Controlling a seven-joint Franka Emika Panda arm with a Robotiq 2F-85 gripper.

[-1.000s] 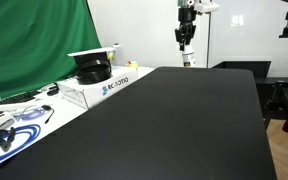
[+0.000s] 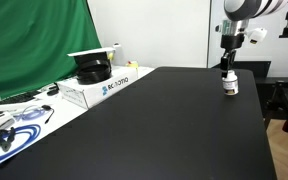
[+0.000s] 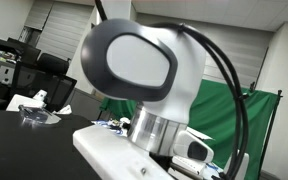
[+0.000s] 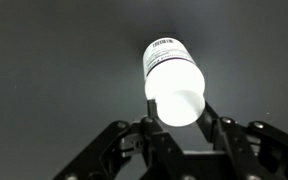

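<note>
A white bottle (image 2: 230,85) with a printed label is at the far right end of the black table in exterior view 1, upright. My gripper (image 2: 228,70) is right above it, shut on its top end. Seen from the wrist, the bottle (image 4: 172,70) points away from me, its round white lid (image 4: 180,107) held between the dark fingers. Whether its base touches the table cannot be told. In exterior view 2 the large white arm (image 3: 144,60) fills the middle and hides the bottle.
The black table (image 2: 134,125) is bare across its middle. Along its left side stand a white box (image 2: 99,92) with a black round object (image 2: 93,71) on it, and a tray of blue cables (image 2: 19,135). A clear container (image 3: 36,116) shows at the left in exterior view 2.
The arm has carried the bottle from the table's far edge rightwards and lower in exterior view 1, nearer the viewer. The grip on it has stayed. Other objects have not moved.
</note>
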